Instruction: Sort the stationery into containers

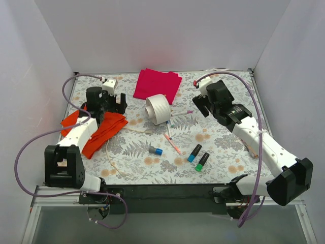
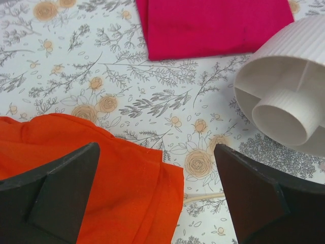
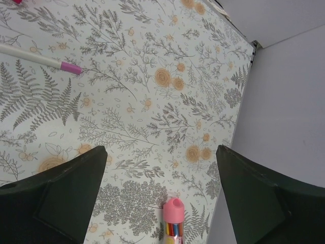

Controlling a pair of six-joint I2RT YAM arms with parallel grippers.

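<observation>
A white ribbed holder (image 1: 160,108) lies on its side near the middle, its open end facing left. Beside it rest a pen with a purple end (image 1: 183,113), other slim pens and an orange stick (image 1: 173,144). Closer to the front edge are a small blue-and-grey item (image 1: 155,150), a blue-capped marker (image 1: 194,153) and a green-capped marker (image 1: 202,161). A pink-topped striped item (image 3: 173,218) shows low in the right wrist view. My left gripper is open above the orange cloth's corner, left of the holder. My right gripper hangs open over bare tablecloth, empty.
Crumpled orange cloth (image 1: 104,133) covers the left side, and a folded red cloth (image 1: 157,84) lies at the back. Thin tan cords (image 1: 112,161) run across the left-centre. Grey walls enclose the table. The right rear is largely clear.
</observation>
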